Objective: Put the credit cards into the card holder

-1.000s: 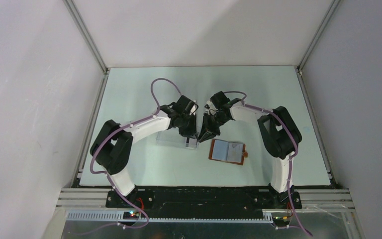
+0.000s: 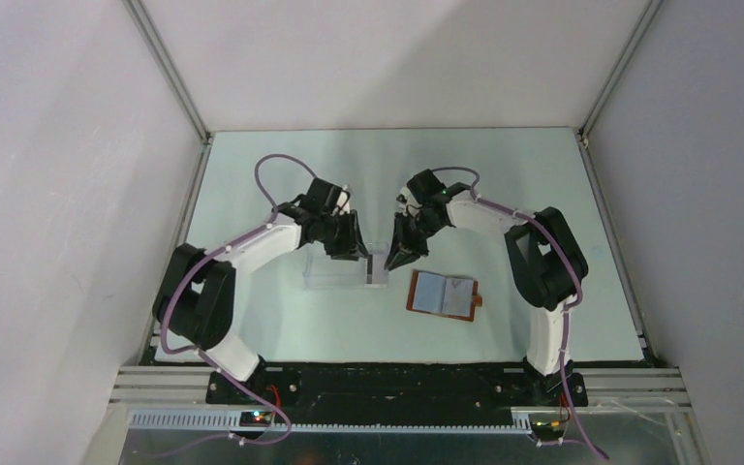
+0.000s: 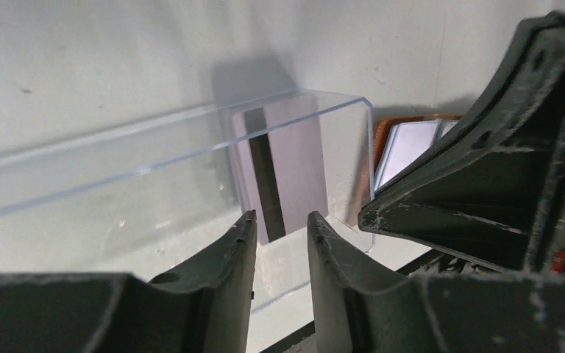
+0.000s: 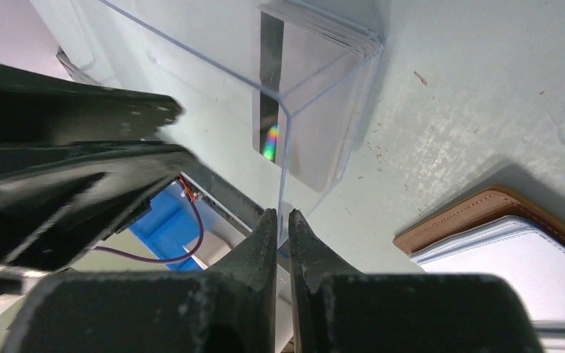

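Observation:
A clear plastic box [image 2: 329, 276] lies left of centre. A stack of white cards with a black stripe [image 3: 298, 169] stands against its right end. My left gripper hangs over the box before the cards, part open, nothing between its fingertips. My right gripper is shut on the box's right end wall, at its corner, outside the cards. The brown card holder [image 2: 475, 300] lies open below my right gripper, with clear sleeves [image 2: 431, 291].
The two grippers are close together; the right one's body fills the right of the left wrist view. The table [image 2: 504, 339] is clear around the box and card holder.
My left gripper has moved left, away from the box's right end. The right arm has shifted slightly upward in the top view. The card holder has not moved.

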